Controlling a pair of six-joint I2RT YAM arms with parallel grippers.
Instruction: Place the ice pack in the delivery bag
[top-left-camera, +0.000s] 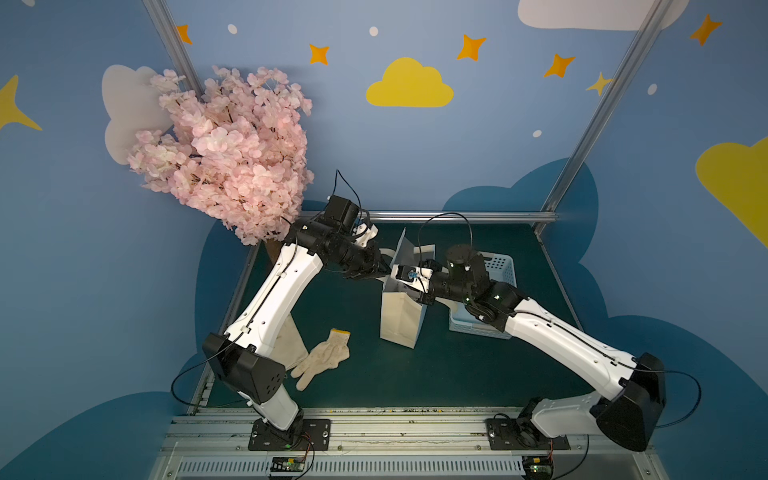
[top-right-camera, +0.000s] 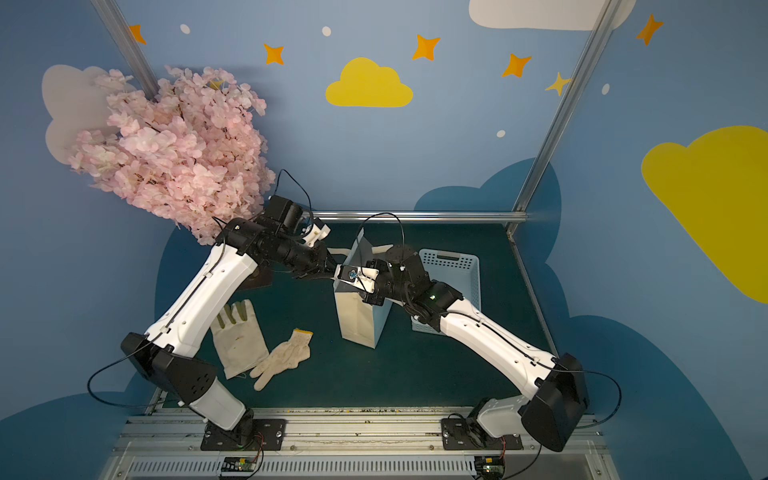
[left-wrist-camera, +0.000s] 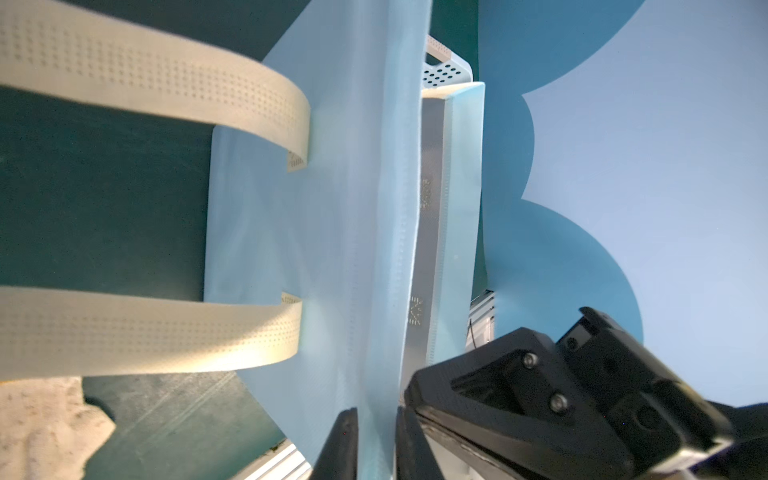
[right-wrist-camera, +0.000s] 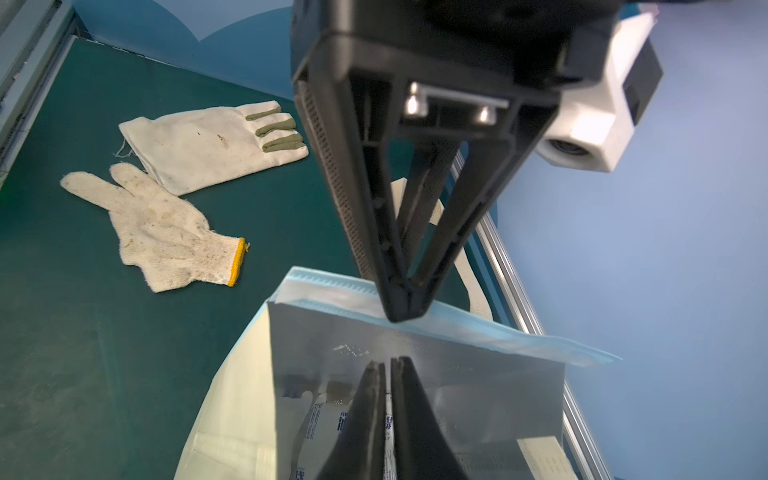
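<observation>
The delivery bag (top-left-camera: 402, 318), pale blue and cream with a silver lining, stands upright mid-table. My left gripper is at the bag's top edge (left-wrist-camera: 382, 320); its fingers are apart, with the pale blue edge running between them. Over the bag's mouth, my right gripper points down with its fingers almost together and only a narrow gap showing. Deep in the bag lies a white pouch with blue print, apparently the ice pack (right-wrist-camera: 317, 436); the right fingers partly cover it, and I cannot tell whether they touch it. Both top views hide it.
A light blue basket (top-right-camera: 470, 280) stands right of the bag. Two work gloves lie at the front left, an off-white one with a yellow cuff and a larger one (top-right-camera: 240, 344). Pink blossoms (top-left-camera: 240, 152) rise at the back left. The two grippers are very close together.
</observation>
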